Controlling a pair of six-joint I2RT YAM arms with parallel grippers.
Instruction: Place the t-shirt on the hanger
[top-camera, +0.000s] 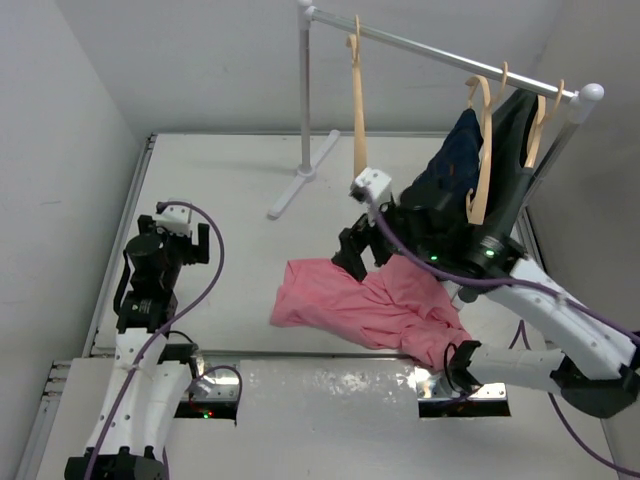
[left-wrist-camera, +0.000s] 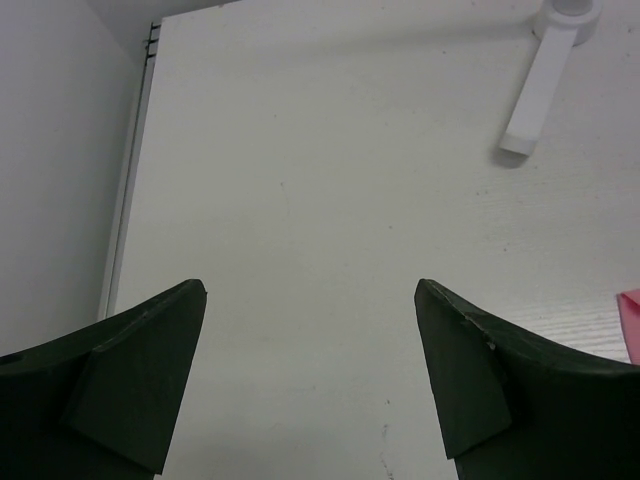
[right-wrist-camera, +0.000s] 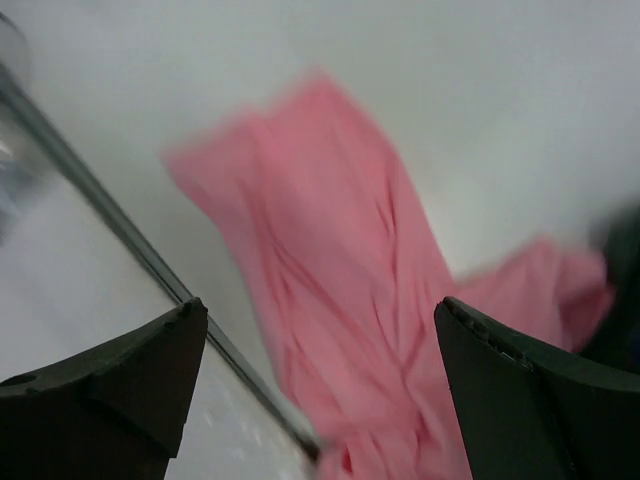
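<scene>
A pink t shirt (top-camera: 350, 305) lies crumpled on the white board at the centre right. My right gripper hangs open above it, blurred in motion in the top view, with the shirt seen between its fingers in the right wrist view. A wooden hanger (top-camera: 355, 100) hangs on the rail's left part, behind that gripper. My left gripper is open over bare board at the left, nothing between its fingers; the shirt's edge (left-wrist-camera: 630, 320) shows at the right of its view.
A white clothes rack (top-camera: 440, 56) spans the back, with its foot (left-wrist-camera: 535, 90) on the board. More hangers (top-camera: 480, 190) and dark garments (top-camera: 450, 150) hang at the right. The board's left half is clear.
</scene>
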